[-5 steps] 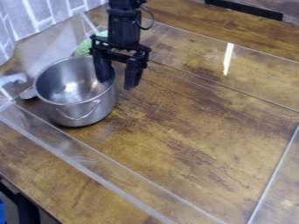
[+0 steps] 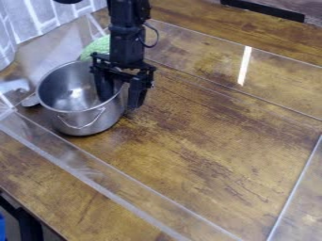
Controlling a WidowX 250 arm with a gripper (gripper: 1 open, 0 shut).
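A steel pot [image 2: 78, 115] with a wire handle sits at the left of the wooden table. My black gripper [image 2: 126, 94] is lowered at the pot's right rim, its fingers overlapping that rim in view. It is open at the rim, the dark fingers set apart with a gap between them.
A green object [image 2: 96, 49] lies behind the pot and the arm. A pale metal item [image 2: 15, 89] is at the far left. Clear strips border the table; the middle and right of the wood are free.
Over the last second my gripper has moved down and a little left toward the pot's right rim. The pot looks nearly unmoved.
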